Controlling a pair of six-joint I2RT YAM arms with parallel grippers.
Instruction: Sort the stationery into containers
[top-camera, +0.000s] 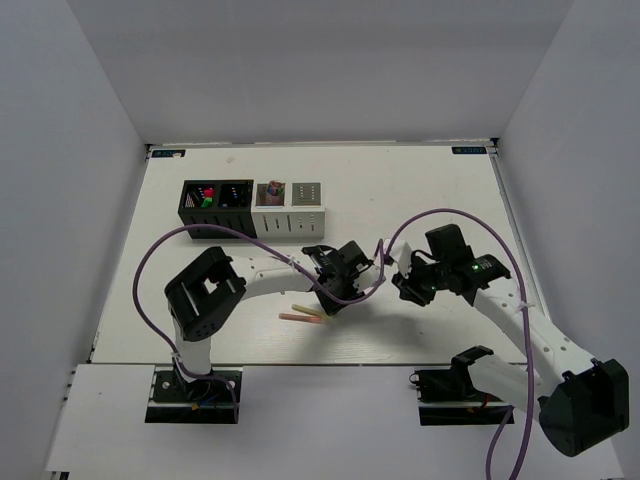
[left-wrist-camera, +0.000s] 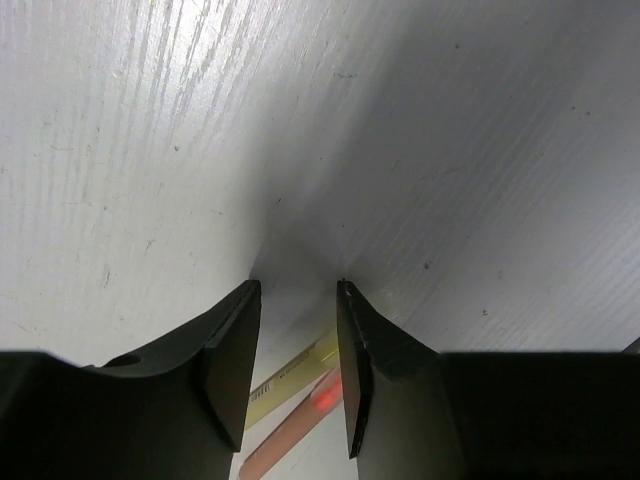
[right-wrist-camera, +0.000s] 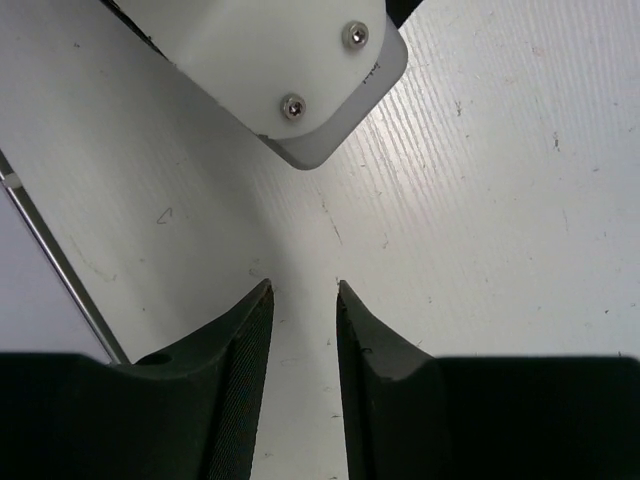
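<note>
A yellow stick (top-camera: 305, 310) and a pink stick (top-camera: 298, 318) lie on the table below my left gripper; in the left wrist view both run diagonally under its fingertips, which stand apart with nothing seen held. My right gripper is open over bare table, right of the left one in the top view. At the back left stand black containers (top-camera: 215, 220) and white containers (top-camera: 290, 223), holding some coloured items.
The white table (top-camera: 170, 300) is clear around the sticks and at the back right. The two arms are close together near the middle; a white housing shows near the right wrist camera.
</note>
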